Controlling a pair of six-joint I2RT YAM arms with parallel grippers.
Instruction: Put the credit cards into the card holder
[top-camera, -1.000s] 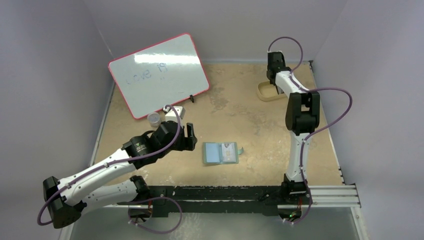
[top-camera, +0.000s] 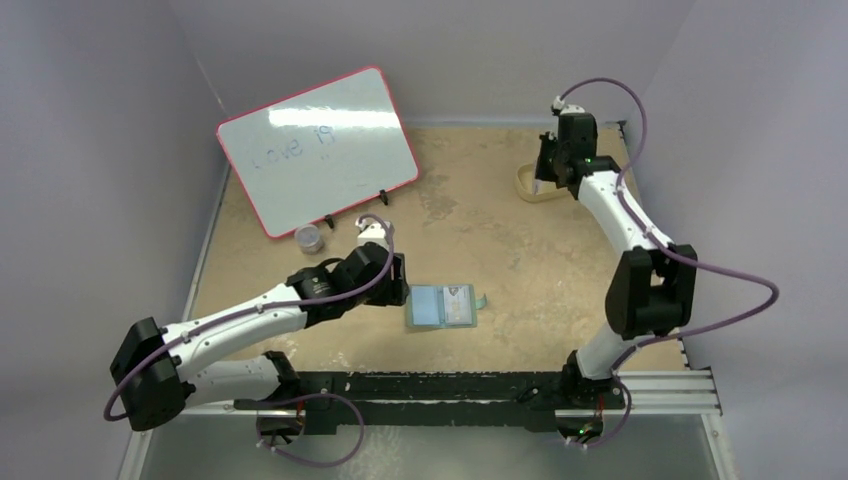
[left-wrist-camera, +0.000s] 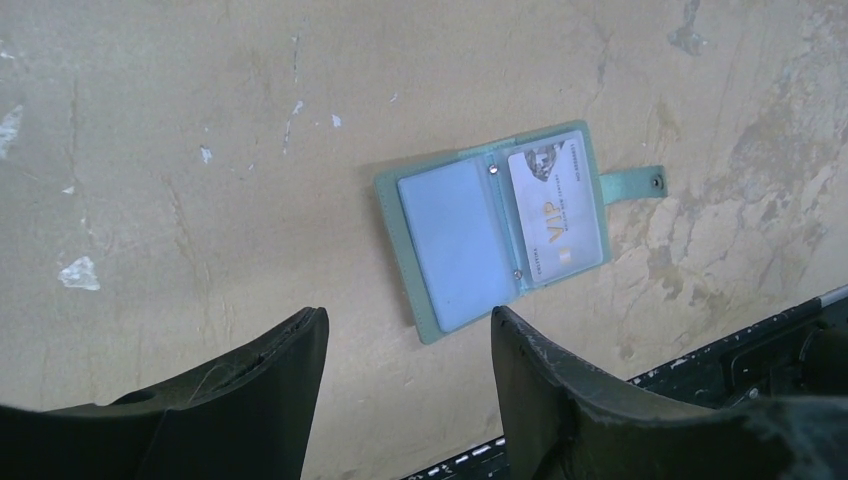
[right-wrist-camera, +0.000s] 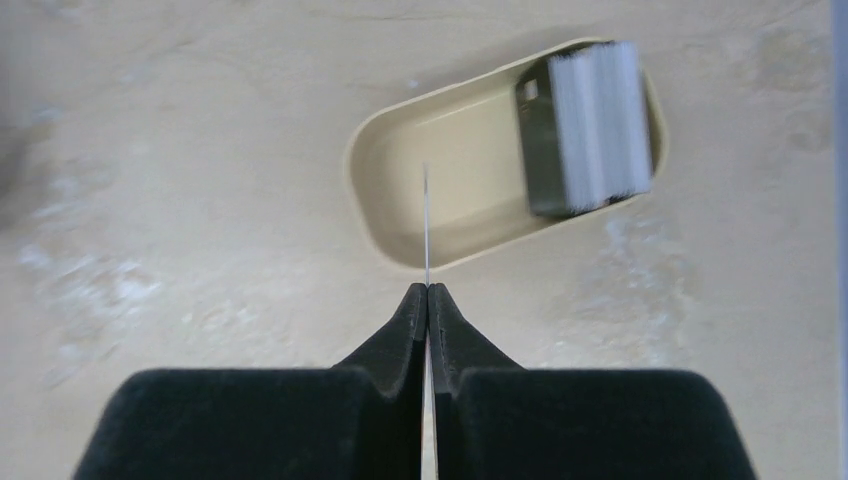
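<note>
The teal card holder lies unfolded on the table, a VIP card in its right pocket and a pale blue panel on the left. My left gripper is open and empty above the table, just left of the holder in the top view. Seen edge-on as a thin line, a card sticks out from between the closed fingertips of my right gripper. That gripper is raised over the cream tray. Several more cards stand stacked at the tray's right end.
A whiteboard with a red edge leans at the back left, and a round clear container stands below it. A wall rises close to the right arm. Mid-table is clear.
My right arm has swung outward. The left gripper has shifted rightward, nearer the holder.
</note>
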